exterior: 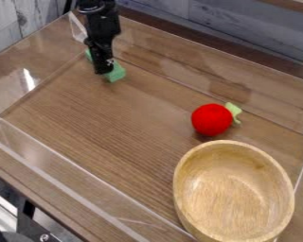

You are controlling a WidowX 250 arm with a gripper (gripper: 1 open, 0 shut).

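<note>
My gripper (101, 59) hangs at the upper left of the camera view, its dark fingers over a green block (110, 74) lying on the wooden table, close to or touching it. Whether the fingers are apart or closed on the block is too small to tell, and part of the block is hidden behind them.
A red tomato (211, 120) with a light green piece beside it sits at the right. A large wooden bowl (234, 165) fills the lower right. The middle and lower left of the table (116, 151) are clear.
</note>
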